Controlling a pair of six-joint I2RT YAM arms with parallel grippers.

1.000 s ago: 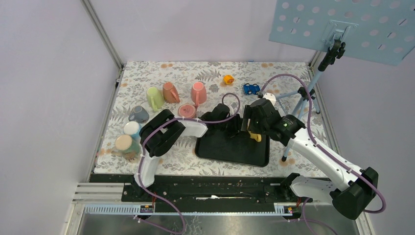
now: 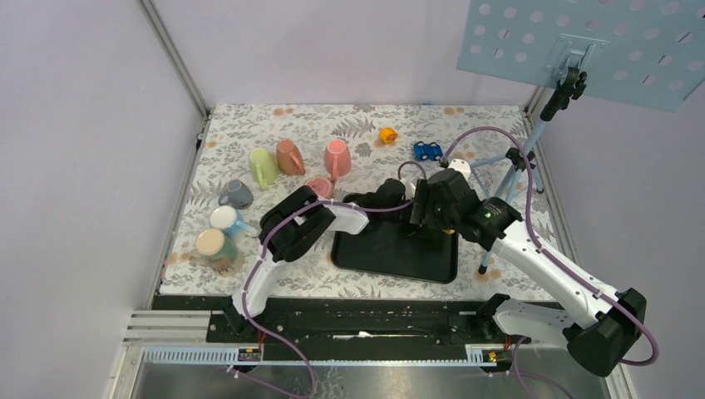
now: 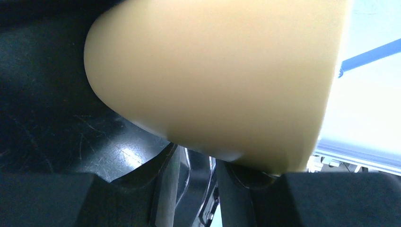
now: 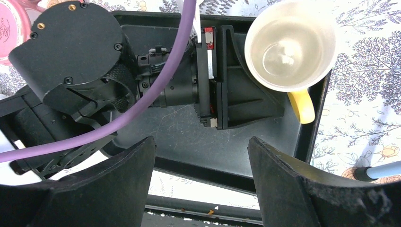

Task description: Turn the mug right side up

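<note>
A cream mug (image 4: 265,59) with a yellow handle (image 4: 300,106) stands mouth up at the right end of the black tray (image 4: 179,137), as seen in the right wrist view. My left gripper is low in the tray beside it; the mug's pale body (image 3: 208,66) fills much of the left wrist view, just above the part-open fingers, and whether they touch it is unclear. My right gripper hangs above the tray, open, with nothing between its fingertips. In the top view both grippers hide most of the mug.
Several mugs stand left and behind the tray, including a pink one (image 2: 337,154) and a green one (image 2: 262,166). A small blue toy (image 2: 428,151) and a yellow object (image 2: 388,135) lie at the back. A light-blue tripod (image 2: 507,187) stands right of the tray.
My left arm has moved rightward, further toward the mug at the tray's right end, and the yellow handle is now less visible from above. My right arm has barely moved.
</note>
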